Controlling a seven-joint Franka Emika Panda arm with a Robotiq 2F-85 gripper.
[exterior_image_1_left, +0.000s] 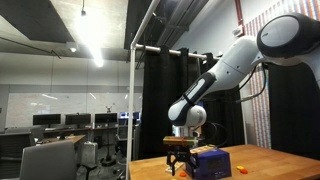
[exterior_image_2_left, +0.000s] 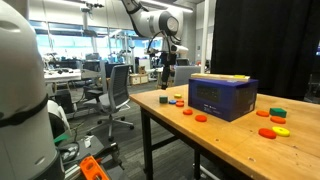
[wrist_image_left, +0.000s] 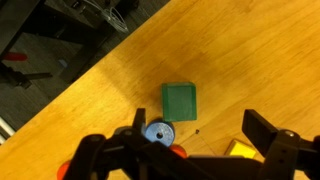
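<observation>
Seen from above in the wrist view, a green block (wrist_image_left: 179, 102) lies on the wooden table, a little beyond my open gripper. Its fingers (wrist_image_left: 260, 132) stand wide apart at either side, with nothing held. Close under the block is a round blue piece (wrist_image_left: 160, 132), and part of a red piece (wrist_image_left: 178, 151) shows beside it. A yellow block (wrist_image_left: 241, 149) is near the right finger. In the second exterior view the gripper (exterior_image_2_left: 163, 66) hangs above the table's far end, over the green block (exterior_image_2_left: 164, 99).
A purple box (exterior_image_2_left: 223, 97) with something yellow on top stands mid-table. Several red discs (exterior_image_2_left: 201, 118), a yellow disc (exterior_image_2_left: 281, 131) and another green block (exterior_image_2_left: 277, 112) lie around it. The table edge (wrist_image_left: 85, 72) runs near the green block.
</observation>
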